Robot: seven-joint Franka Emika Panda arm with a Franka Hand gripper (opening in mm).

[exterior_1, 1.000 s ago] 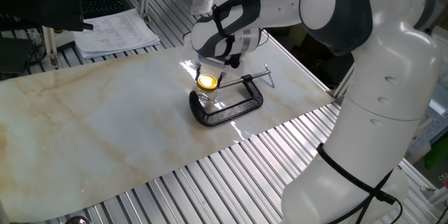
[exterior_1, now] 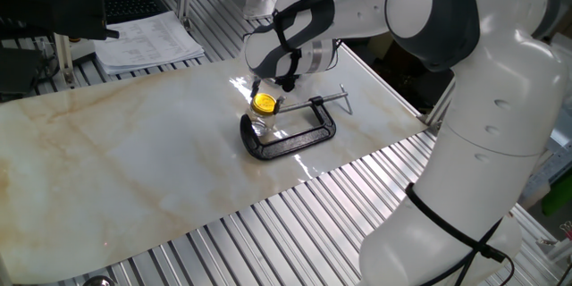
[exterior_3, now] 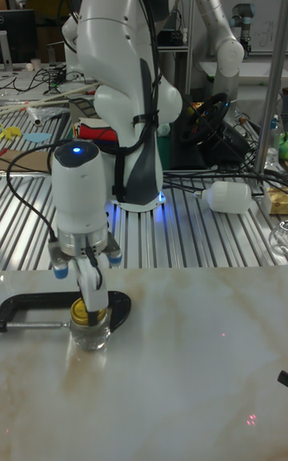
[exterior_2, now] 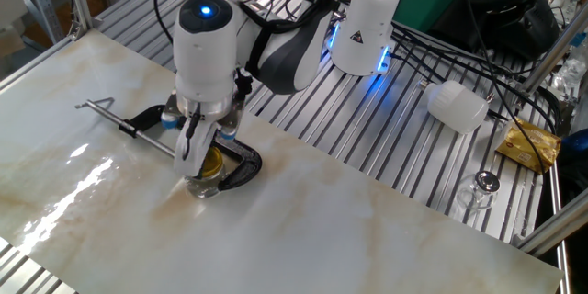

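A clear glass jar with a yellow lid (exterior_1: 264, 103) stands on the marbled board, beside the black C-clamp (exterior_1: 290, 146), at the clamp's mouth. My gripper (exterior_1: 267, 96) points down over the jar, its dark fingers on opposite sides of the lid. Whether they touch it is too small to make out. In the second view the gripper's body partly covers the yellow lid (exterior_2: 212, 162), while the clear jar body (exterior_2: 205, 186) shows below. The third view shows the jar (exterior_3: 90, 334) upright in front of the clamp (exterior_3: 119, 311), with the lid partly behind the hand.
The clamp's metal screw bar (exterior_2: 152, 141) reaches out to one side, close to the hand. Most of the marbled board (exterior_1: 125, 161) is bare. Off the board, a white bulb-shaped object (exterior_2: 457, 107), a small glass jar (exterior_2: 478, 190) and a yellow packet (exterior_2: 528, 144) rest on the slatted table.
My hand has turned and shifted slightly over the jar, with the fingers now closer about the lid. Jar and clamp stay in the same place.
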